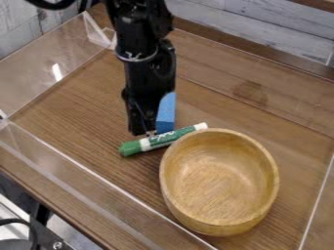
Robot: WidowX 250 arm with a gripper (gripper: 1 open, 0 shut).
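A green tube with a white end [151, 143] lies flat on the wooden surface, just left of a tan bowl [216, 186]. Behind it a blue block [167, 110] is partly hidden by the black gripper [141, 121], which hangs above and behind the tube, apart from it. How far its fingers are apart is hard to make out against the dark arm.
The bowl takes up the lower right. Bare wood [255, 83] spreads to the back and right, and to the left of the arm. A clear wall or panel runs along the left side, with a cable at the lower left.
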